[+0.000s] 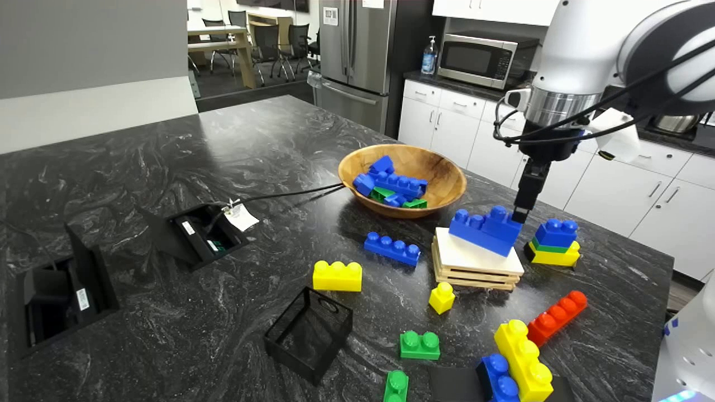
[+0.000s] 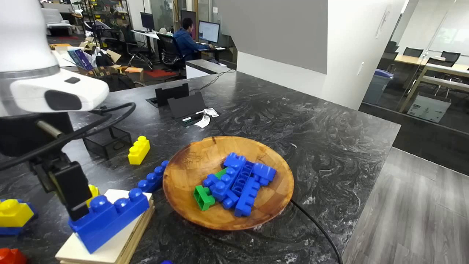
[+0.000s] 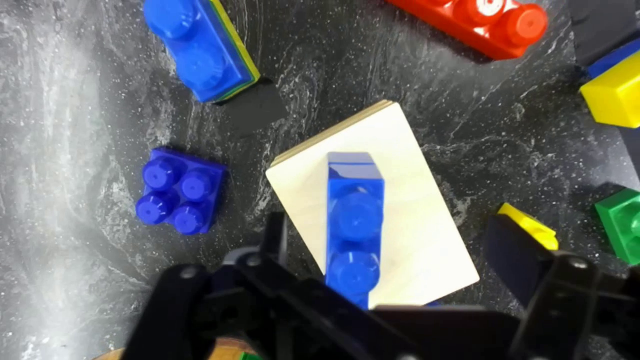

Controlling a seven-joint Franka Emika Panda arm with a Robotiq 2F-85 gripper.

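A long blue brick lies on top of a stack of pale wooden slabs. My gripper is pointing down over the brick's right end in exterior view 1, covering one of its studs. Seen from the wrist, the gripper is open, a dark finger left of the brick and the other finger well to the right. The blue brick shows in the gap between them, apart from both. In exterior view 2 the near finger hides part of the brick's left end.
A wooden bowl holds blue and green bricks. A square blue brick and a stacked blue-green-yellow piece stand near the slabs. A red brick, a small yellow brick and a black open box lie around.
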